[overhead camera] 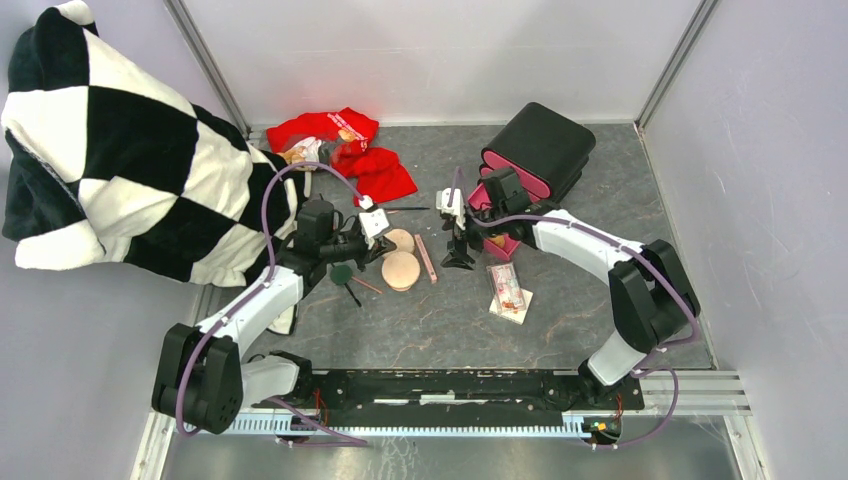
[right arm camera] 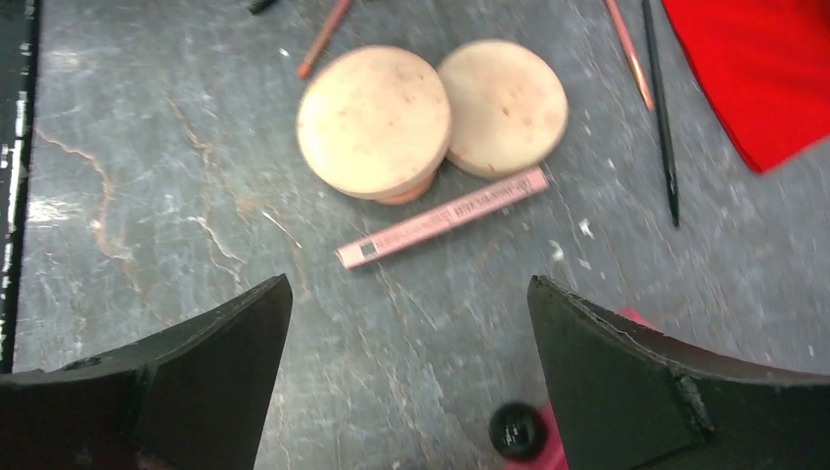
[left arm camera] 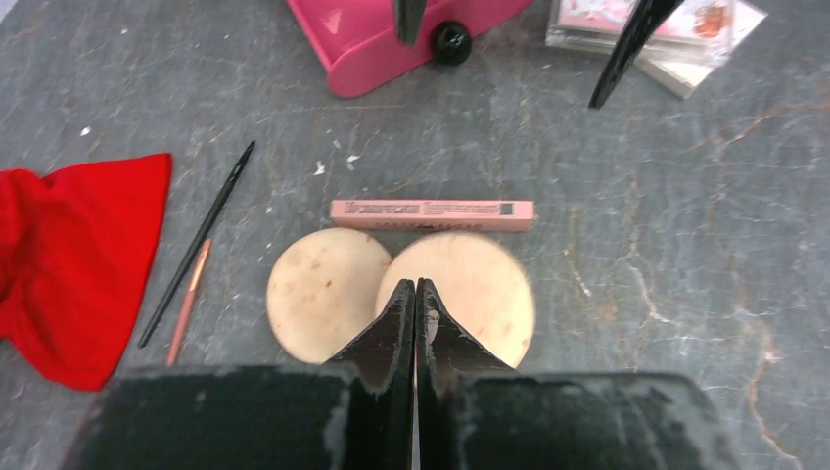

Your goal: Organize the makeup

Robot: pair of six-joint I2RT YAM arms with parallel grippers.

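Note:
Two round beige compacts (overhead camera: 400, 270) (right arm camera: 373, 119) lie mid-table, the larger on orange discs. A pink bar (left arm camera: 432, 213) lies beside them, with thin pencils (left arm camera: 196, 245) to one side. My left gripper is shut over the larger compact, nothing visible between its fingers. My right gripper (overhead camera: 458, 250) is open with nothing between its fingers, above the table left of the pink organizer (overhead camera: 500, 240), which has a round black knob (right arm camera: 517, 431).
A black case (overhead camera: 538, 145) stands back right. Clear palettes (overhead camera: 508, 290) lie at front right, red cloth (overhead camera: 385, 175) at the back. A checkered blanket (overhead camera: 130, 160) fills the left side.

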